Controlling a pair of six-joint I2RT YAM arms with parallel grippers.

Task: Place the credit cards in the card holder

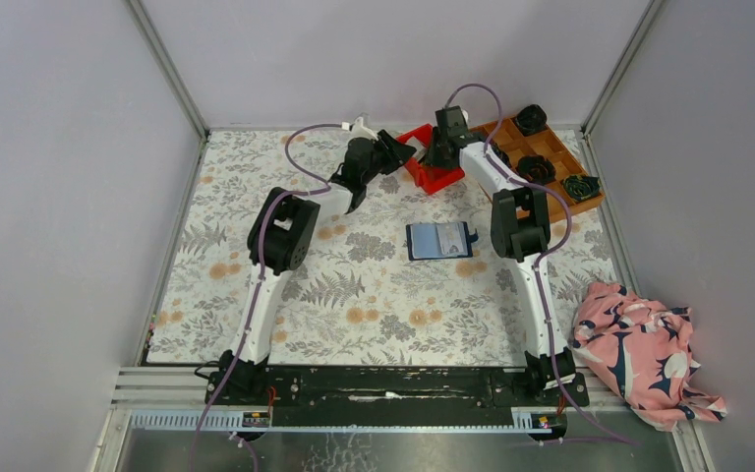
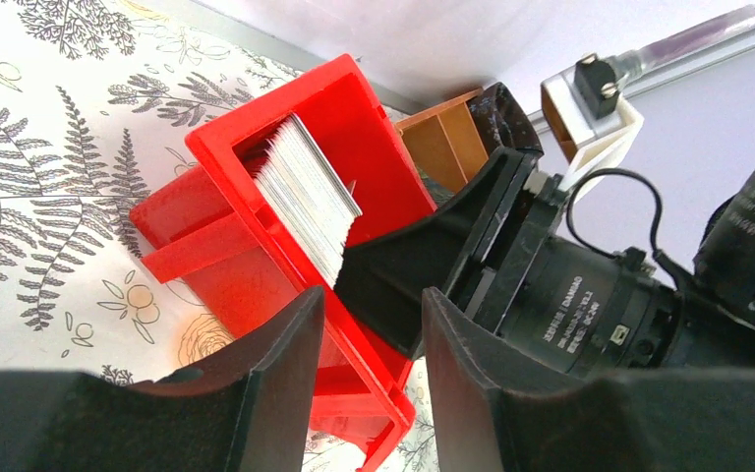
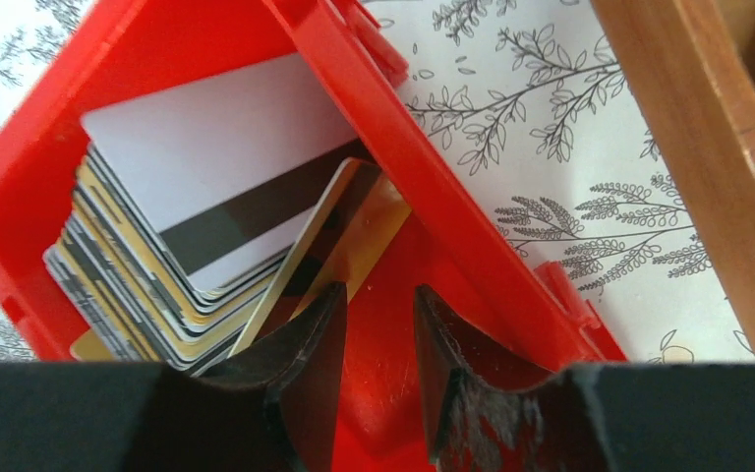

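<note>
A red box holds a stack of cards; in the right wrist view a white card [image 3: 216,147] lies on the stack and a tilted card [image 3: 319,236] leans beside it. My right gripper is open inside the box beside that tilted card, with its body seen from the side in the left wrist view. My left gripper stands open at the box's outer edge, nothing visible between its fingers. On the table in the top view lies the card holder [image 1: 425,241], with a pale card or sleeve on its right half.
A wooden compartment tray [image 1: 580,204] with dark coiled items sits right of the red box. The table's left and front are clear. A pink patterned cloth [image 1: 639,354] lies beyond the table's right front corner.
</note>
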